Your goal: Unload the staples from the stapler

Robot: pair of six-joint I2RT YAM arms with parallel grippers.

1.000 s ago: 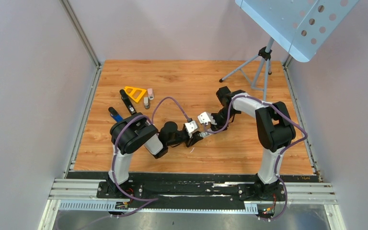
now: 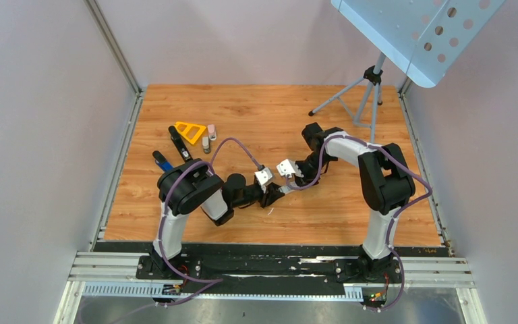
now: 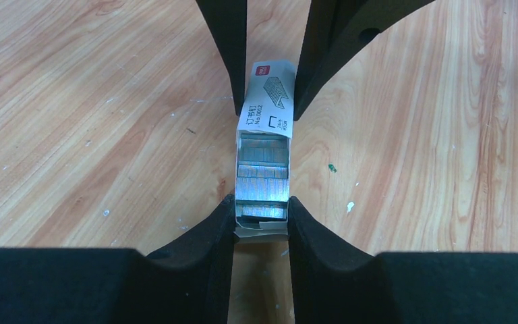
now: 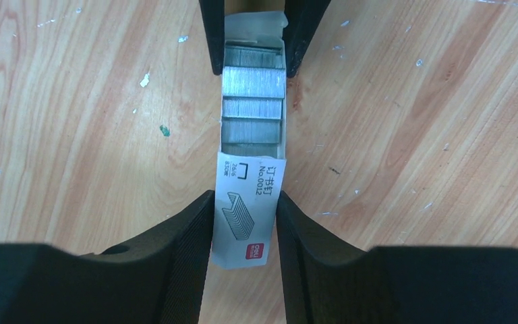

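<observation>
A white paper staple box (image 3: 263,101) marked No.0012 is held between both grippers low over the wooden table, its open part showing several strips of silver staples (image 4: 252,83). My left gripper is shut on the box's open end, where a flap is bent back. My right gripper is shut on the printed, covered end. In the top view the box (image 2: 286,189) sits between the two grippers, partly hidden by them. I cannot make out a stapler held in either gripper.
Black pens or tools (image 2: 179,142), a yellow triangular object (image 2: 184,127) and small blocks (image 2: 212,131) lie at the back left. A tripod (image 2: 364,101) stands at the back right. The table's centre back is clear. A thin white piece (image 2: 270,210) lies in front.
Both grippers have shifted very slightly in the top view, the right one a little to the left. The box stays held between them.
</observation>
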